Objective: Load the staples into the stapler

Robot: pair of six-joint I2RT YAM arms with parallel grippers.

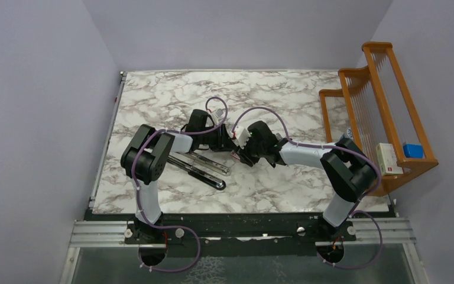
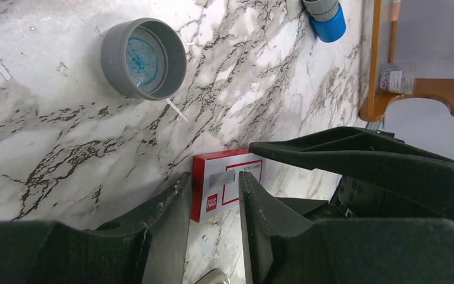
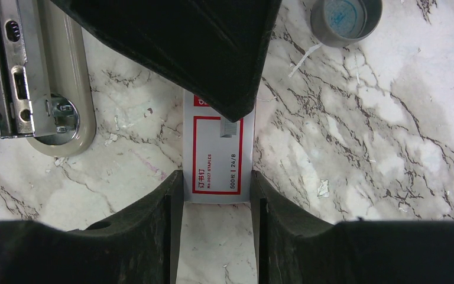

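Note:
A white and red staple box is pinched between the finger pads of my right gripper, seen upright in the right wrist view. My left gripper is part open at the other end of this box. One of its fingertips is by the box's red side and the other crosses in front of its printed face; contact is unclear. A small grey patch shows on the face, either print or staples. The opened stapler lies beneath and beside the left arm, its metal channel exposed at the right wrist view's left.
A grey round cap stands on the marble table near the box. A grey and blue cylinder lies farther off. The wooden rack occupies the table's right side. The rear table is clear.

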